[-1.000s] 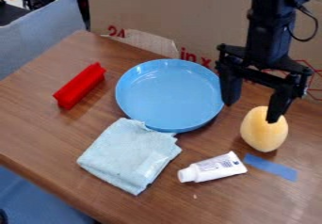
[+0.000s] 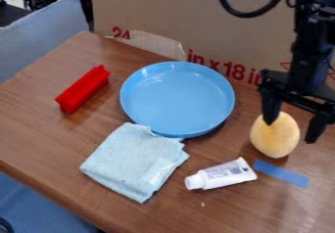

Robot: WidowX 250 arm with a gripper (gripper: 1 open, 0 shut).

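My black gripper [image 2: 292, 116] is at the right of the camera view, open, its fingers over a yellow oval object [image 2: 272, 140] on the wooden table, one finger over its upper part, the other off to its right. Whether the fingers touch it is unclear. A blue plate [image 2: 177, 97] lies left of it. A folded light blue cloth [image 2: 132, 162] lies at front centre, and a white tube [image 2: 221, 174] lies beside it to the right. A red object [image 2: 82, 88] lies at the left.
A cardboard box [image 2: 177, 26] stands along the back. A blue strip [image 2: 280, 173] lies on the table at the front right. The table is bare at the front left [image 2: 53, 139].
My gripper has moved to the right, from between the plate and the yellow object to over the yellow object. The objects on the table look unmoved.
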